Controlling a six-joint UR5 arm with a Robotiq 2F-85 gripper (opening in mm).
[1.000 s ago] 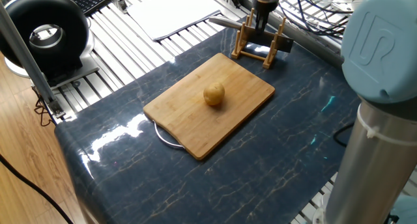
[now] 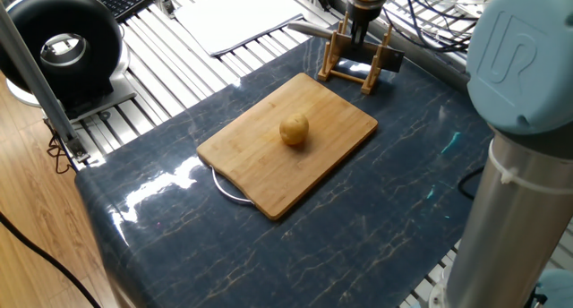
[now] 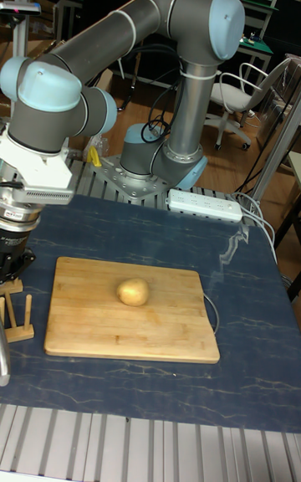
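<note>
A round, yellow-brown potato rests on the wooden cutting board, near the board's middle. At the board's far side stands a small wooden rack holding a knife, its dark, broad blade and pale handle showing. My gripper points down over the rack, its dark fingers at the knife; whether they are apart or closed on it is too small to tell. In exterior view 3, the potato is in plain sight, while the gripper is partly cut off at the left edge, above the rack.
The dark marbled table top is clear around the board. A metal handle loop sticks out from one end of the board. A white power strip lies by the arm's base, and cables run behind the rack.
The arm's blue joint cover has shifted slightly left in exterior view 1, and the gripper sits a touch lower at the rack. The potato, board and knife look unmoved.
</note>
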